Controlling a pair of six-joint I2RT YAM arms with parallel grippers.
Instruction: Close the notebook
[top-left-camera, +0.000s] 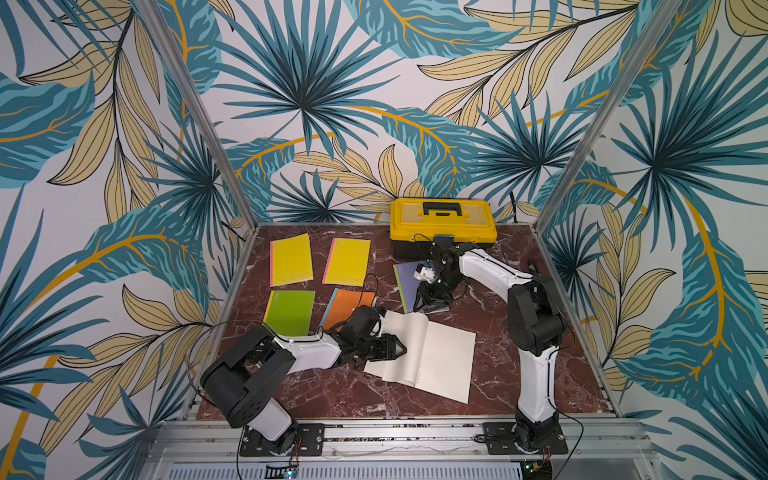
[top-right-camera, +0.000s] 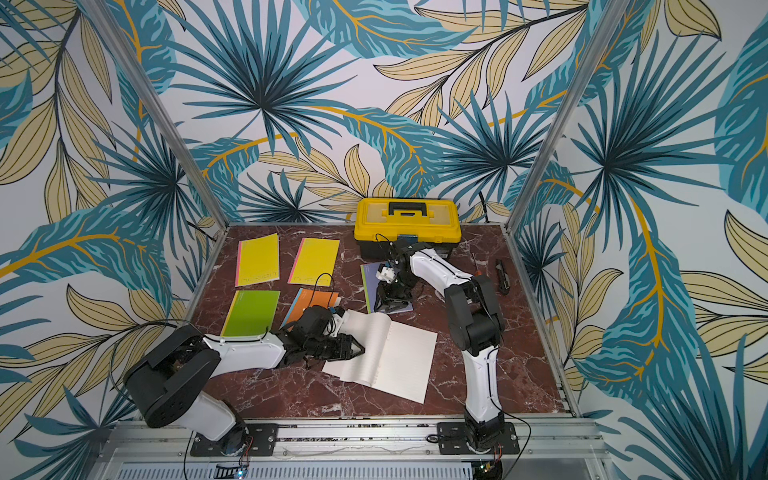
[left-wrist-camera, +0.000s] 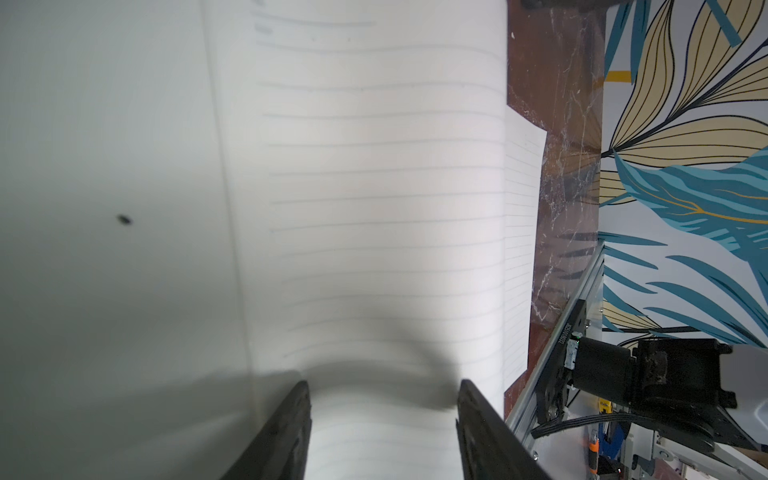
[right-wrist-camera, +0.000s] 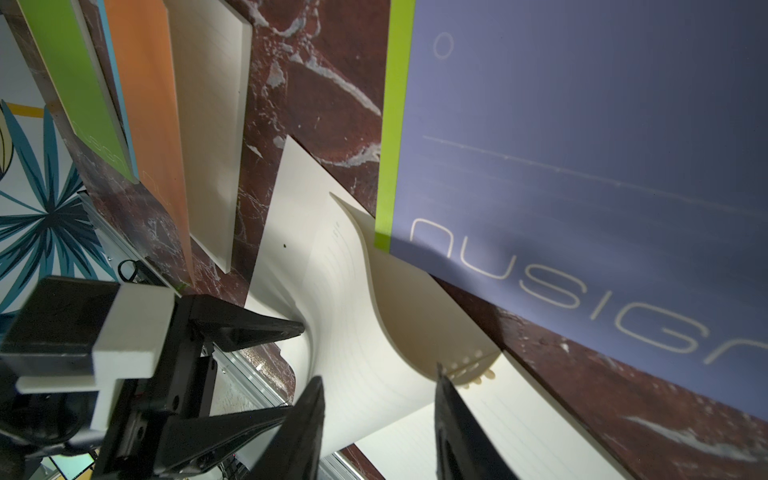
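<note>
The notebook (top-left-camera: 448, 360) lies open near the front middle of the table, its blank right-hand page flat. Beside the spine, a bundle of left-hand pages (right-wrist-camera: 344, 288) bulges up in a curl. My left gripper is open, low over the left-hand side, its fingers spread across the curled lined pages; from the right wrist view its fingertips (right-wrist-camera: 288, 326) come very close to the paper, though contact is hard to judge. Behind the notebook's far edge, my right gripper points down with its fingers apart, nothing visible gripped between them.
A purple notebook (right-wrist-camera: 576, 160) with a lime spine lies just behind the open one, under my right gripper. To the left are an orange notebook (top-left-camera: 352, 301), a green one (top-left-camera: 289, 312) and two yellow ones. A yellow toolbox (top-left-camera: 444, 220) stands at the back.
</note>
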